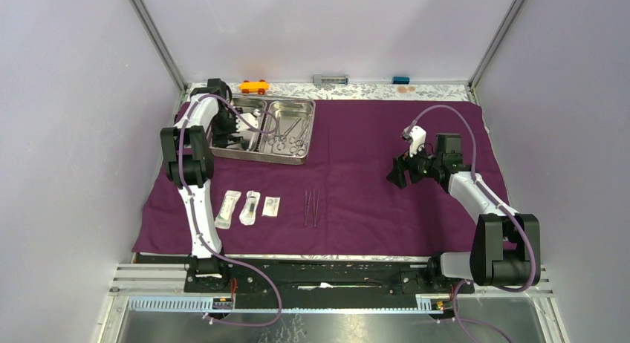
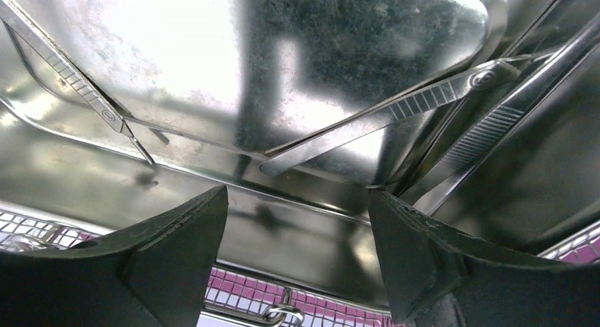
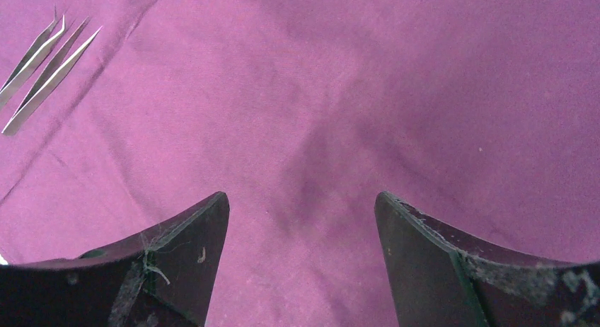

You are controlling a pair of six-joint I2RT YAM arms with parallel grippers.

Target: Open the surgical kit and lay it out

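Observation:
The metal tray (image 1: pixel 249 158) stands at the back left, its left compartment partly covered by my left arm. In there my left gripper is open, nothing between its fingers. Ahead of its tips a scalpel handle (image 2: pixel 396 115) lies slantwise, with tweezers (image 2: pixel 488 129) to its right and a second scalpel (image 2: pixel 78 83) at the left. Scissor-like instruments (image 1: pixel 290 139) fill part of the right compartment. Two tweezers (image 1: pixel 311 209) and three packets, including a white packet (image 1: pixel 271 206), rest on the purple cloth. Over the cloth at right, my right gripper is open and empty.
An orange toy car (image 1: pixel 253 87), a grey object (image 1: pixel 330 80) and a blue block (image 1: pixel 401 80) sit along the back edge. Purple cloth (image 1: pixel 364 187) lies bare across the right.

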